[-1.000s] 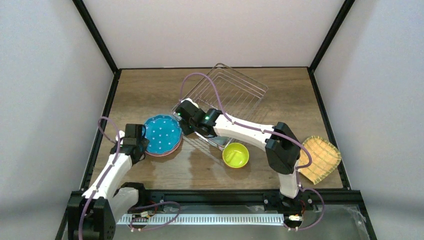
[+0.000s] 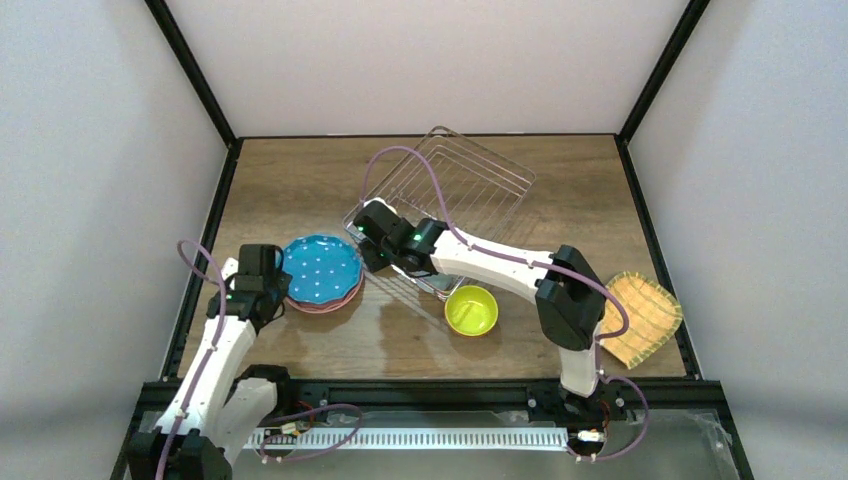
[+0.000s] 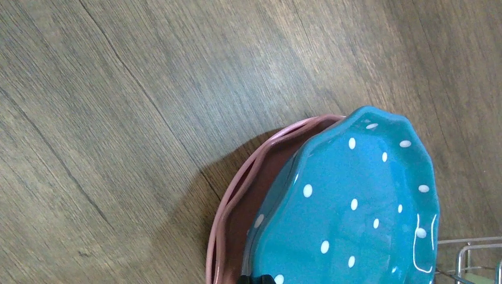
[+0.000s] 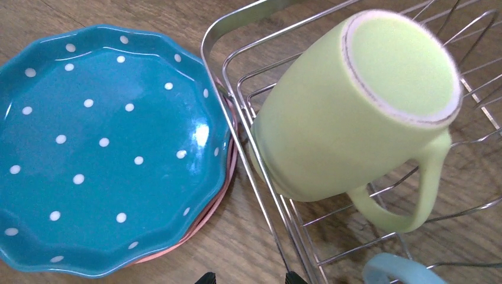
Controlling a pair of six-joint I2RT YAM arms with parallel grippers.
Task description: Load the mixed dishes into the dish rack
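Note:
My left gripper is shut on the near-left rim of the blue dotted plate (image 2: 322, 268), which is held tilted above pink plates (image 3: 231, 213) left of the wire rack (image 2: 470, 170). My right gripper hangs part open, with no dish between its fingertips, over the rack's left edge beside the blue plate. In the right wrist view a pale green mug (image 4: 349, 106) stands upside down in the rack, with a light blue item (image 4: 402, 266) near it, only partly visible. A yellow-green bowl (image 2: 470, 310) stands in front of the rack.
A yellow cloth mat (image 2: 640, 316) lies at the right front. The wooden table (image 2: 290, 180) is clear at the back left. My right arm lies across the front part of the rack, hiding some of it.
My left gripper and the blue plate have shifted slightly left. The right arm has barely moved.

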